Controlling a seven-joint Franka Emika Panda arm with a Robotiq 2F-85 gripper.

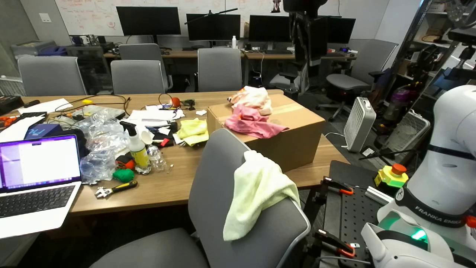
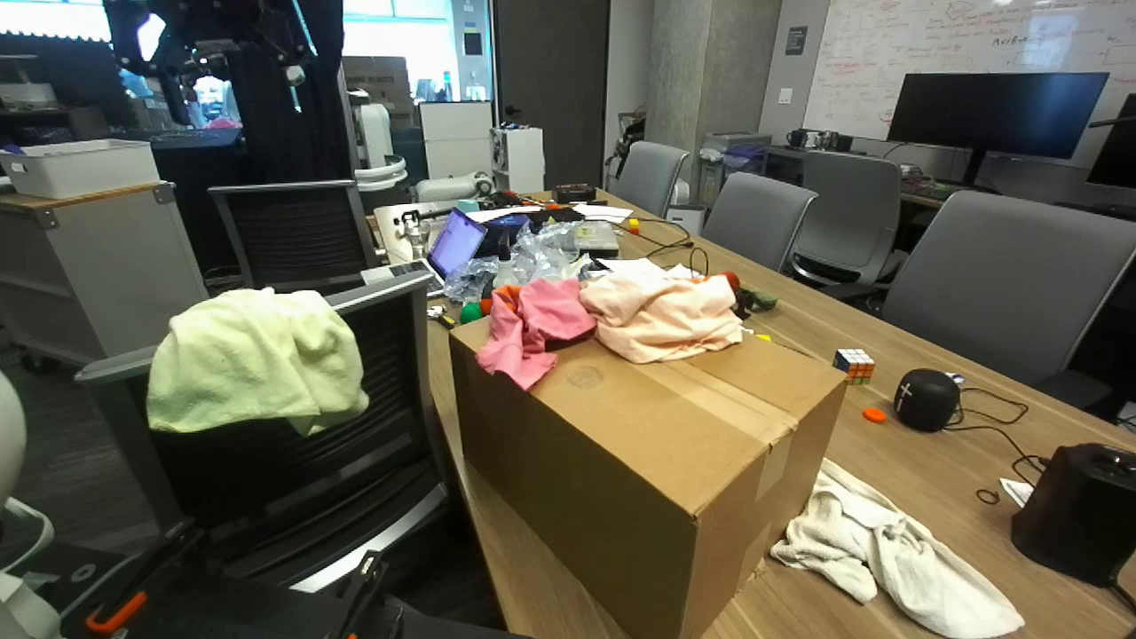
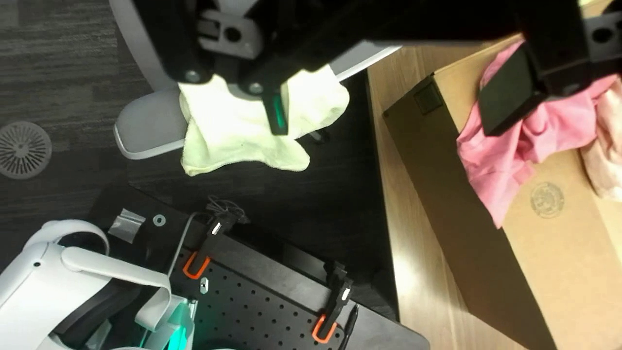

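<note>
Draped over the grey chair's (image 1: 209, 178) backrest is a pale yellow-green towel (image 1: 261, 192), hanging down its front side. From the other exterior view the same towel (image 2: 256, 357) folds over the top edge of the backrest. High above, clear of the cloth, my gripper is open, its fingers wide apart with nothing held between them. One of the fingers (image 3: 278, 111) overlaps the towel in the wrist view; the other appears in front of the pink cloth (image 3: 536, 128). At the top of exterior view 1, the gripper's dark body is partly cut off.
A cardboard box (image 1: 285, 154) on the table bears the pink cloth and a peach cloth (image 2: 660, 309). A white cloth (image 2: 895, 554) lies beside it. Tools, plastic wrap and a spray bottle (image 1: 139, 152) crowd the left. Clamps and an emergency stop (image 1: 391, 176) sit by the robot base.
</note>
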